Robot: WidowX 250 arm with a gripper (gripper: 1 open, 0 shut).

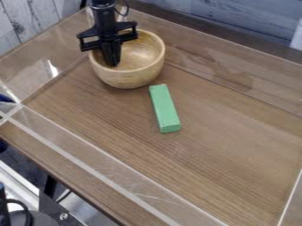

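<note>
A black gripper (111, 55) reaches down from the top of the view into a light wooden bowl (139, 71), its fingers at the bowl's left side. The fingertips are small and dark, and whether anything is between them is hard to make out. A green rectangular block (164, 108) lies on the wooden table to the right of and below the bowl.
The wooden table (224, 159) is clear on the right and in the front middle. Clear strips run along its left side. A pale wall stands at the back, and dark cables lie at the lower left.
</note>
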